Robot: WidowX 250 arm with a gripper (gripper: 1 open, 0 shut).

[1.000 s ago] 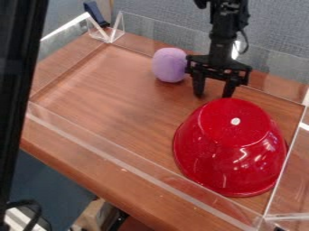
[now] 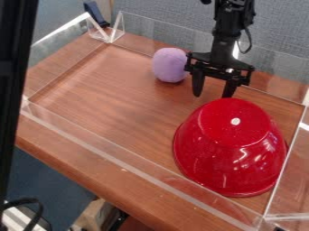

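My black gripper (image 2: 212, 90) hangs from the top of the view at the back right of the wooden surface, its fingers low over the wood, apart, with nothing visible between them. A purple ball (image 2: 169, 64) rests just left of it. A large upturned red bowl (image 2: 227, 151) fills the front right, a little below the gripper.
A clear-walled enclosure (image 2: 103, 149) rings the work area on the wooden table (image 2: 90, 86). The left and middle of the surface are bare. A grey wall stands behind.
My gripper has shifted very slightly; the purple ball and red bowl look unmoved.
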